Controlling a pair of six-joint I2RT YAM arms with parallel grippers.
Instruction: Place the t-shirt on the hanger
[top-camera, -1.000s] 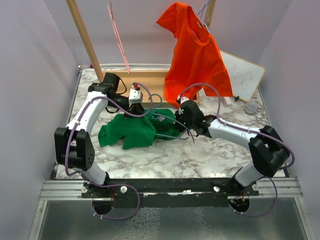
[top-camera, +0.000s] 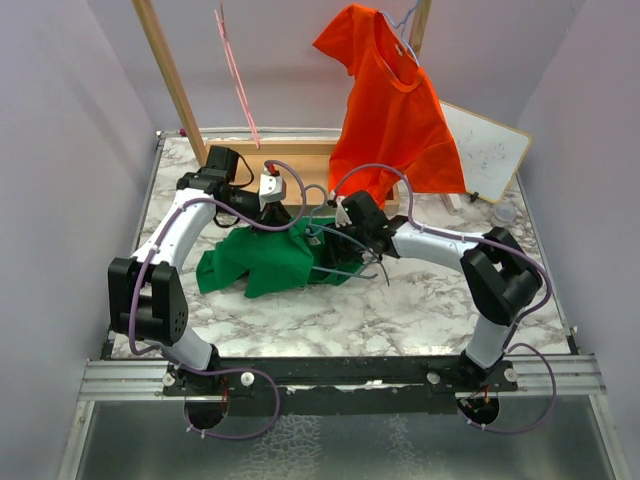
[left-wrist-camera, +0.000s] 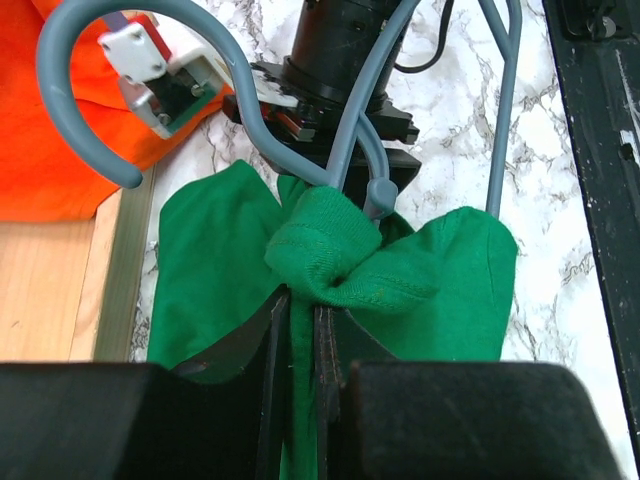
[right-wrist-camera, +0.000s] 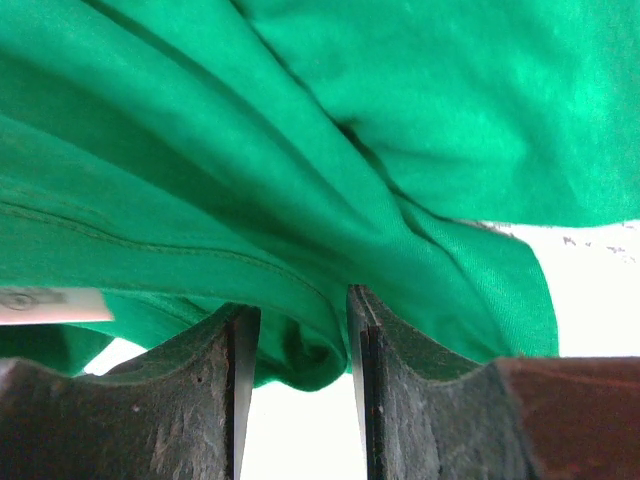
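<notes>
A green T-shirt (top-camera: 255, 260) lies bunched over the table's middle, with a grey hanger (left-wrist-camera: 350, 120) threaded partly inside it; the hook stands free above the cloth. My left gripper holds a fold of the shirt between its nearly closed fingers, above the shirt's left part. My right gripper is open low at the shirt's right part, a folded edge of cloth lying between its fingertips.
An orange shirt (top-camera: 390, 110) hangs at the back right in front of a whiteboard (top-camera: 485, 150). A pink hanger (top-camera: 235, 70) hangs at the back left over a wooden stand (top-camera: 290, 150). The front table is clear.
My right gripper has moved leftward into the green shirt's right part. My left gripper has barely moved.
</notes>
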